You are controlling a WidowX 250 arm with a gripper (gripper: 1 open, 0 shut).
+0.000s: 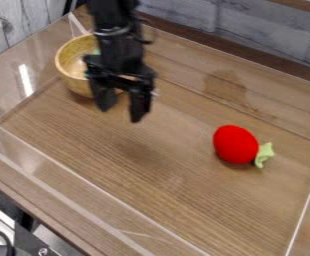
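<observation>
The dark robot arm reaches down from the top of the camera view, its gripper [124,104] hanging open in front of a yellow bowl [75,62] at the upper left. The bowl is partly hidden behind the arm. A red round object [235,143] with a pale green tip lies on the wooden table [158,190] at the right.
The middle and front of the table are clear. The table's edge runs along the lower left, with dark space and some cables beyond it. A wall or raised edge is at the top.
</observation>
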